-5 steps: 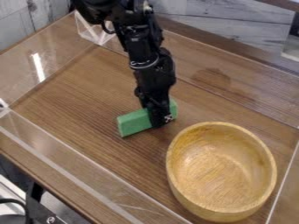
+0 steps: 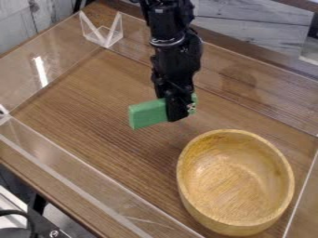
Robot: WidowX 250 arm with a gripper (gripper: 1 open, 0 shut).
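Note:
The black gripper hangs over the middle of the wooden tray, shut on a green block. The block is held above the tray floor, its left part sticking out from the fingers and a small part showing at the right, behind them.
A yellow oval bowl sits at the lower right, right of and below the gripper. A clear V-shaped object is at the back left. The left and middle of the tray floor are clear.
The gripper has risen with the green block in it, which now sits higher in the view, away from where it was low by the bowl.

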